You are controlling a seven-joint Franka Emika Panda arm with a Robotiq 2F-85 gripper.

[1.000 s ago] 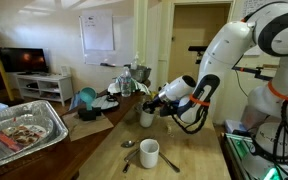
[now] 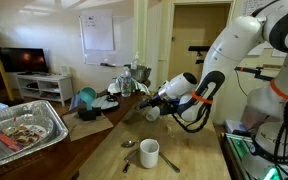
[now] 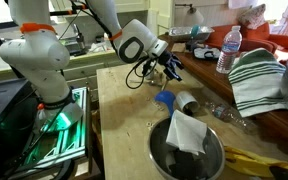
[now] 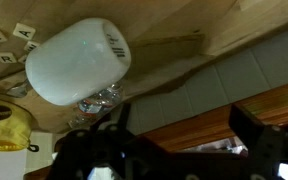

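A white cup [image 4: 79,62] lies on its side on the table, just off the fingers in the wrist view. The same cup [image 3: 187,102] shows beside the metal pot in exterior view 2. My gripper is open, its dark fingers well apart with no object between them. In exterior view 2 the gripper [image 3: 173,68] hangs above and behind the cup. A second white mug [image 2: 149,152] stands upright near the front of the table in exterior view 1.
The big metal pot [image 3: 162,158] holds a white cloth. A blue ladle [image 3: 165,99] lies close to the cup. Clear bottles [image 3: 224,113] and a raised wooden ledge [image 3: 268,122] border the far side. A foil tray [image 2: 20,137] sits at left.
The cup appears to have tipped and shifted slightly to the right in exterior view 1 since about a second ago. My arm has moved only a little.
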